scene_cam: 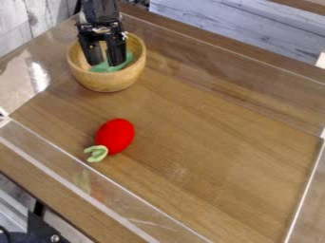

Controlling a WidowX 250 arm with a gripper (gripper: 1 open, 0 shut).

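Observation:
The black gripper (102,49) reaches down from the top edge into a wooden bowl (124,74) at the upper left. A green object (112,67) lies in the bowl, partly hidden by the gripper. The fingers are part open. A red vegetable (114,136) with a pale green stem lies on the table below the bowl.
The wooden table (229,152) is clear across its middle and right. A pale wall or panel stands along the upper left edge, close to the bowl.

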